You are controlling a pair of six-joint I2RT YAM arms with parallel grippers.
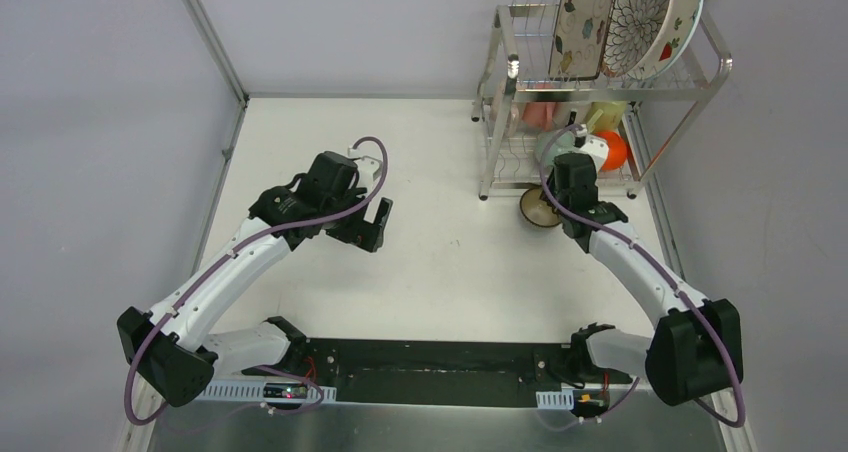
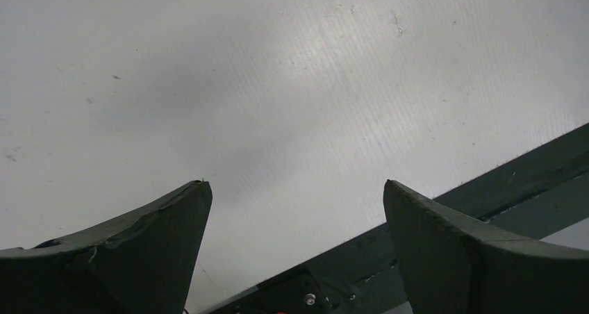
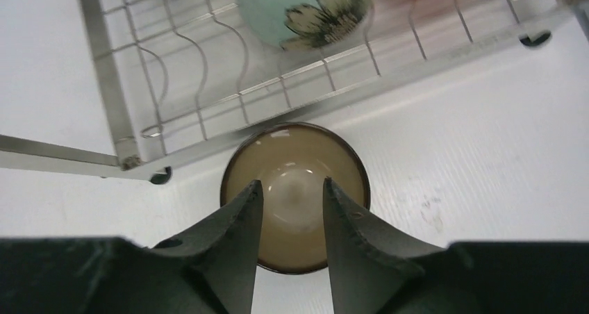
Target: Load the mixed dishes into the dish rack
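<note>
A brown round dish (image 1: 532,212) lies on the table just outside the front of the two-tier dish rack (image 1: 610,94); in the right wrist view it (image 3: 295,154) lies flat against the rack's lower bar. My right gripper is over it, fingers part open, nothing seen held. The rack holds a patterned rectangular plate (image 1: 580,22) and a round plate (image 1: 680,12) on top, and a mint item (image 3: 292,8), an orange item (image 1: 612,152), pink and yellow items below. My left gripper hangs open over bare table at the left, holding nothing.
The table (image 1: 420,252) is clear across its middle and left. Walls with metal edging enclose it on the left, back and right. The rack's front leg and rail stand close to the right gripper.
</note>
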